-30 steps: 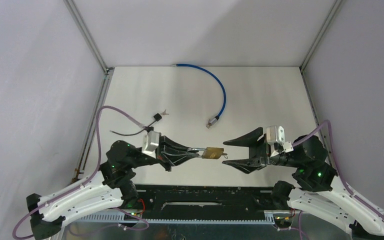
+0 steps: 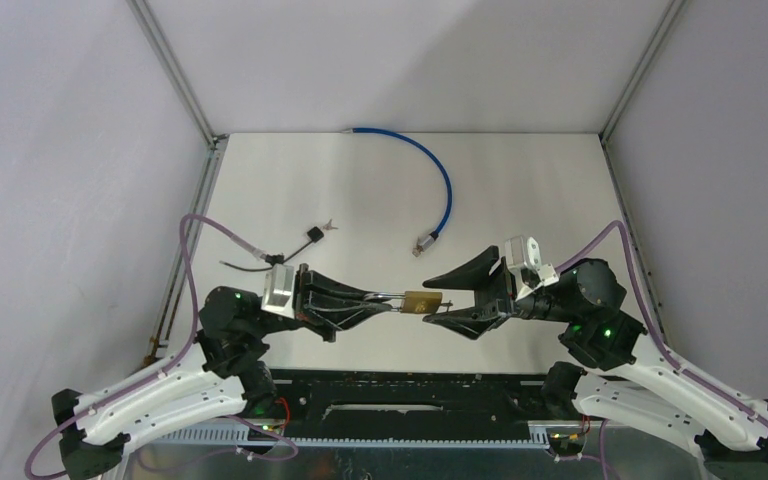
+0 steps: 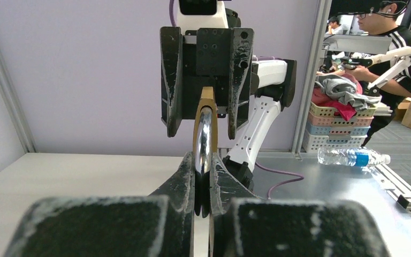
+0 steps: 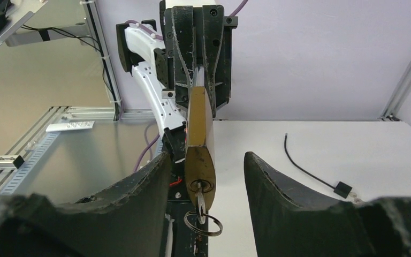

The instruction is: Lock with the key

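Observation:
A brass padlock [image 2: 421, 302] is held level in the air, my left gripper [image 2: 362, 305] shut on its steel shackle [image 3: 204, 137]. In the right wrist view the lock body [image 4: 197, 128] faces me end-on, with a key [image 4: 200, 203] in its keyhole and a metal ring [image 4: 211, 232] hanging from it. My right gripper [image 2: 450, 300] is open around the key end of the lock, its two fingers apart with free space on either side of the key.
On the white table [image 2: 520, 180] behind the grippers lie a curved blue cable [image 2: 430, 160] and a thin black cord with a small dark block [image 2: 315, 234] and a small silver piece. The right part of the table is clear. Walls bound both sides and the back.
My right gripper has moved left, closer around the padlock's key end. My left gripper and the padlock have shifted slightly and the lock now sits more level.

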